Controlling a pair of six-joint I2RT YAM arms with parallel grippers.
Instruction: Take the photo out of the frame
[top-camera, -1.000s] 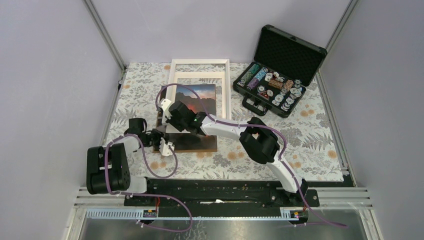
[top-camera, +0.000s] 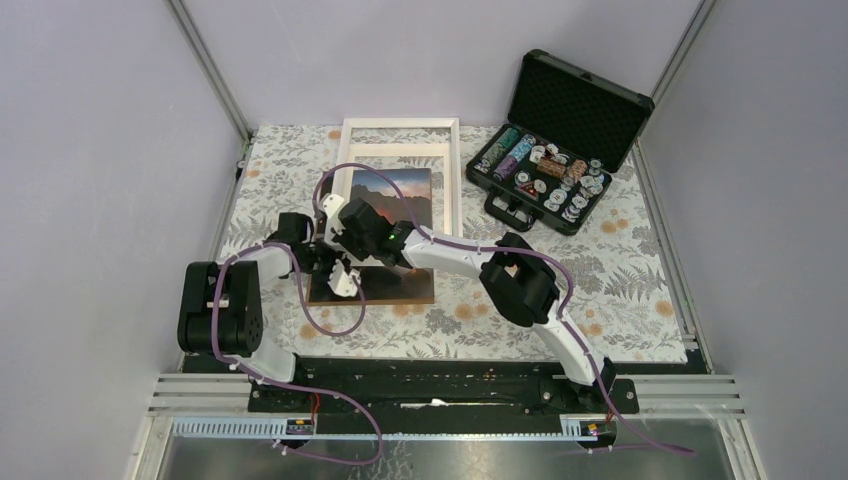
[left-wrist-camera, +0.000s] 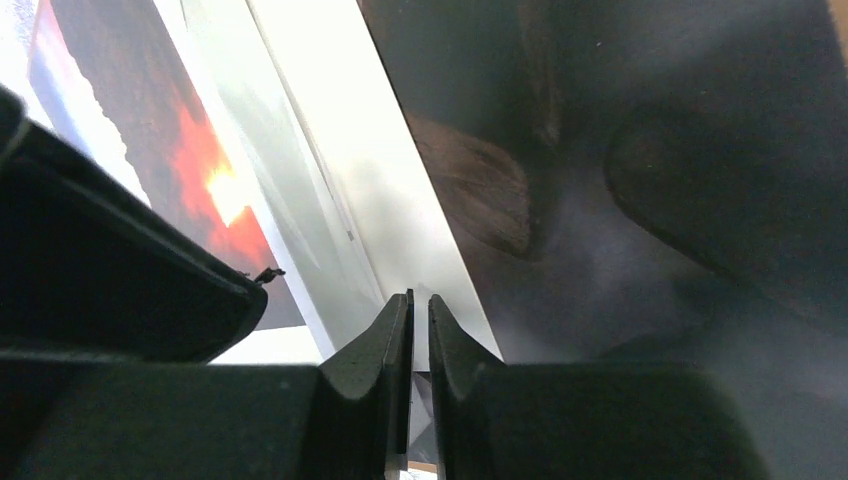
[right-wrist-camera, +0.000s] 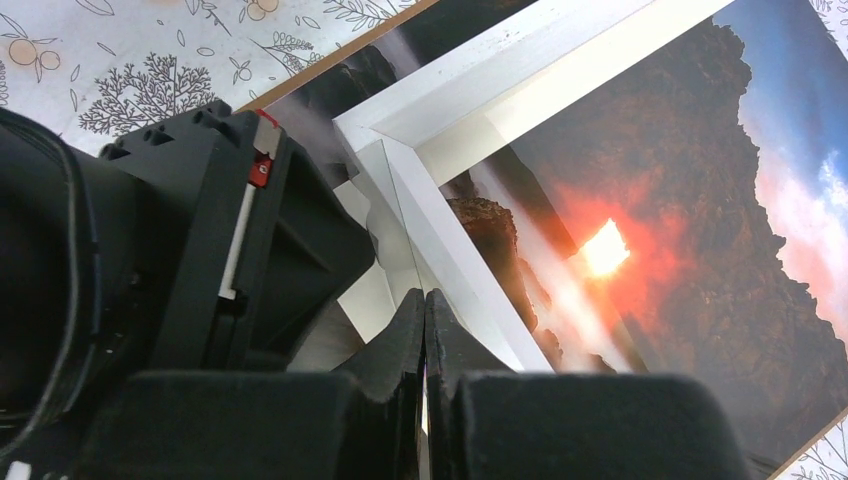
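The sunset photo (top-camera: 410, 187) lies in the white frame (top-camera: 454, 195) on the table, and its dark lower part (top-camera: 400, 285) extends past the frame's front rail. In the left wrist view, my left gripper is at the white rail (left-wrist-camera: 390, 180), its fingertips a narrow gap apart with nothing seen between them. My right gripper is shut at the frame's rail (right-wrist-camera: 450, 230) near a corner, with the photo (right-wrist-camera: 690, 200) inside the frame beyond. Contact with the rail cannot be judged. Both arms cover the frame's front left area from above.
At the back right stands an open black case (top-camera: 545, 170) of poker chips. A patterned cloth (top-camera: 620, 290) covers the table, clear at the front right. Both grippers are close together, and the right wrist view shows the left arm's dark body (right-wrist-camera: 160, 260) beside the rail.
The left arm has moved right and toward the frame, its gripper end now nearer the right one. The right arm, frame and photo show no clear movement.
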